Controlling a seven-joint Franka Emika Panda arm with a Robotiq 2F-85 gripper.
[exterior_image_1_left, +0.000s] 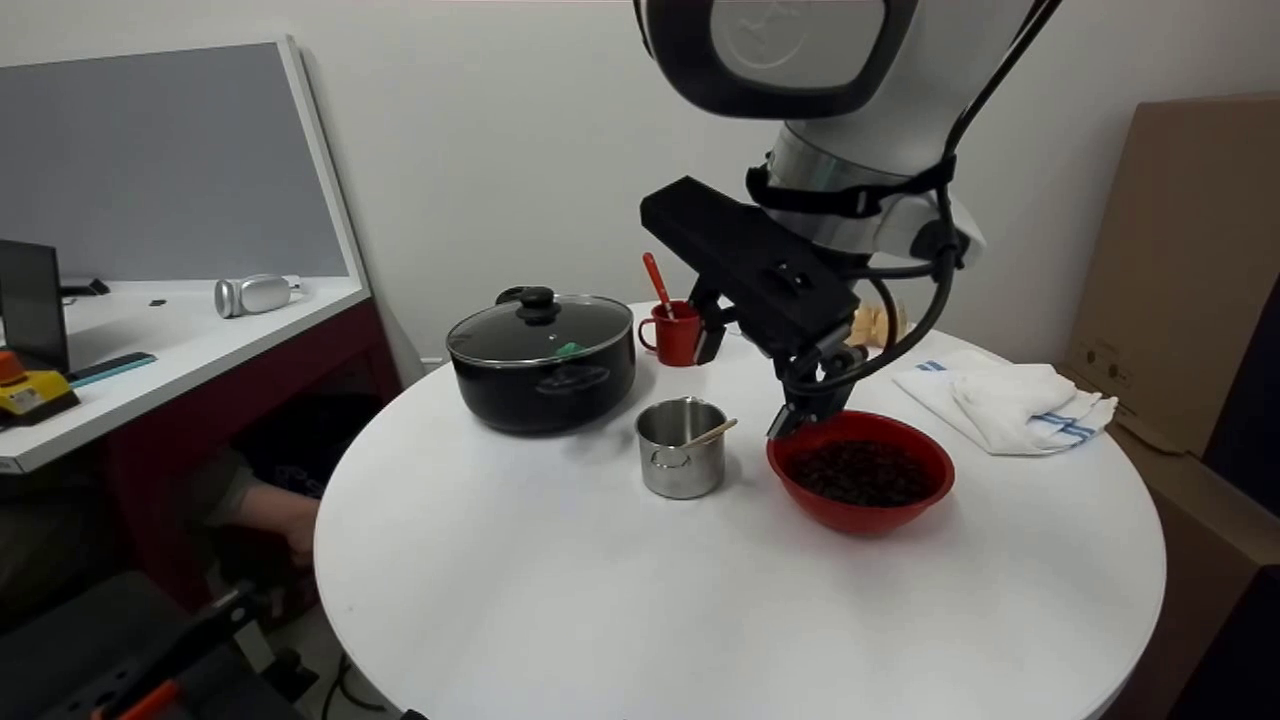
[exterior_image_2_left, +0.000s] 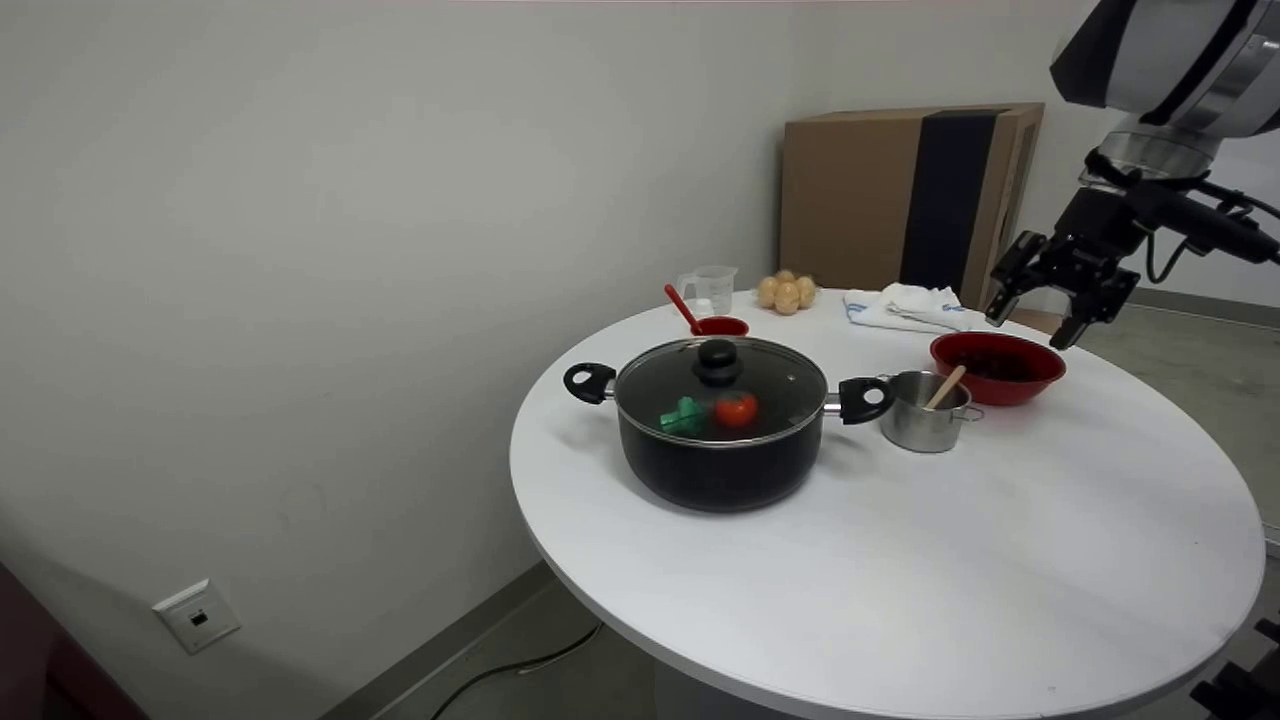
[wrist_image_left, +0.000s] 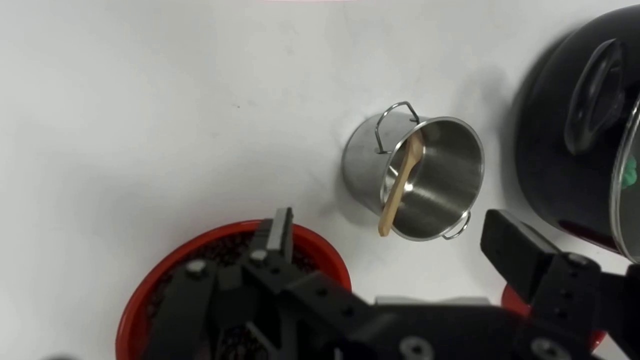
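Note:
My gripper (exterior_image_1_left: 746, 384) stands open above the table, its fingers spread wide with nothing between them. In the wrist view one finger (wrist_image_left: 279, 234) overlaps the rim of the red bowl (wrist_image_left: 333, 255), and the other is near the black pot (wrist_image_left: 540, 150). The bowl holds dark beans (exterior_image_1_left: 861, 472). Beside it is a small steel pot (exterior_image_1_left: 681, 446) with a wooden spoon (wrist_image_left: 399, 192) leaning in it, the handle over the rim. In the wrist view this pot appears between and beyond my fingertips. The large black pot wears a glass lid (exterior_image_2_left: 768, 396).
Behind the black pot is a red mug (exterior_image_1_left: 678, 336) with a red-handled utensil. A folded white towel (exterior_image_1_left: 1014, 402), a clear measuring cup (exterior_image_2_left: 710, 288) and several round tan items (exterior_image_2_left: 786, 293) lie farther back. The table's front half (exterior_image_1_left: 576, 600) is clear.

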